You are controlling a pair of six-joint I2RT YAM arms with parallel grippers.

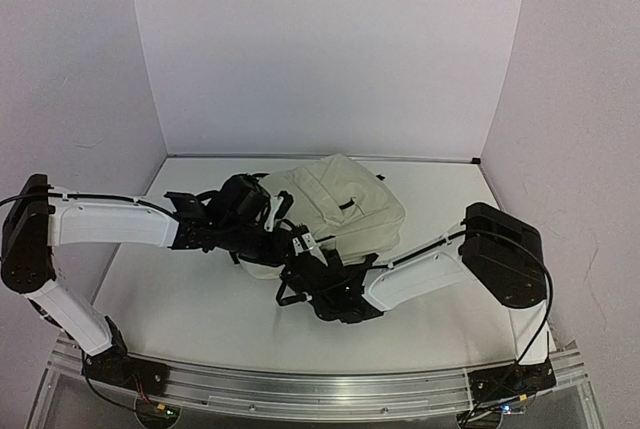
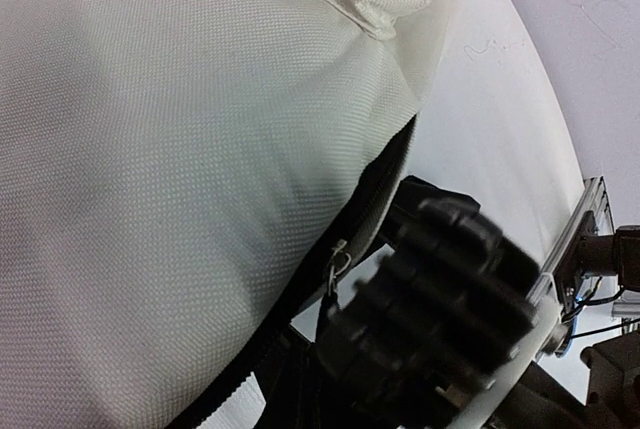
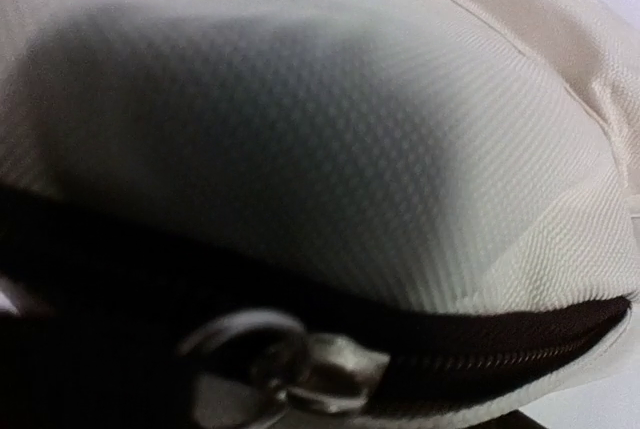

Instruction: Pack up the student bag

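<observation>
A cream bag lies on the table with a dark zip along its near edge. My left gripper sits over the bag's left front edge. Close beside it, my right gripper is at the front edge; the two overlap in the top view. Blurred, the right gripper shows beside the zip in the left wrist view. A metal zip pull with a ring fills the lower part of the right wrist view, against a dark blurred shape. Neither gripper's fingertips show clearly, so what lies between them is hidden.
White table surface lies bare in front of the bag and to its right. A metal rail runs along the front edge, and pale walls close off the back and sides.
</observation>
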